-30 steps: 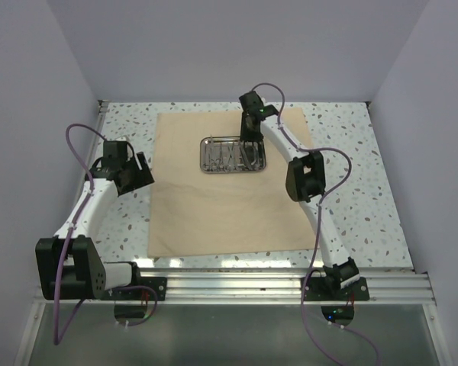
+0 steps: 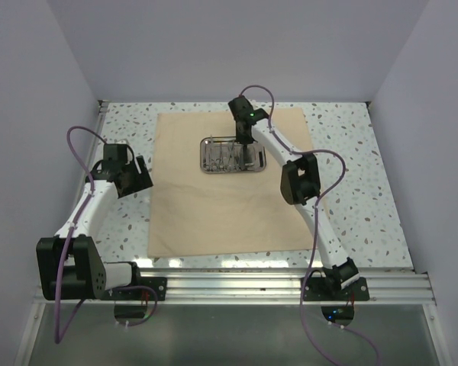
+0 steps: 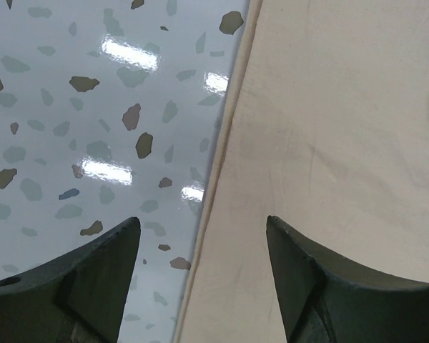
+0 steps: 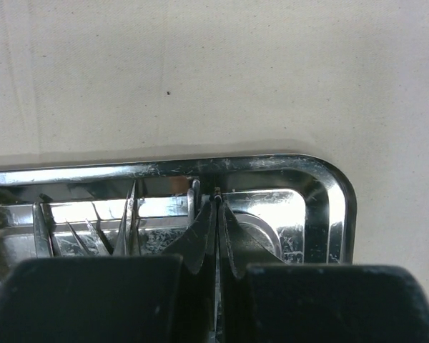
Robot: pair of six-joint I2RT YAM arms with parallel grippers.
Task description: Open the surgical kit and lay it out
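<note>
The steel tray point(image 2: 214, 172) lies on the beige cloth with several metal instruments inside. Over its right part in the top view is my right gripper point(image 2: 245, 142). In the right wrist view the right gripper is shut, its fingertips pressed together with nothing seen held between them. Only a small tip of the scalpel handle point(image 4: 217, 191) shows, just past those fingertips; the fingers hide most of the rest. Far to the left, my left gripper stands open and empty above the cloth's left edge.
Tweezer-like instruments point(image 4: 129, 218) stand close on the left of the right fingers, and the tray's rim point(image 4: 86, 171) runs just beyond. A wide stretch of cloth point(image 2: 229, 217) in front of the tray is bare. Speckled table point(image 2: 359, 183) is clear on the right.
The right gripper has moved left. Its fingers then closed at the scalpel handle in the tray but missed it, coming together on nothing.
</note>
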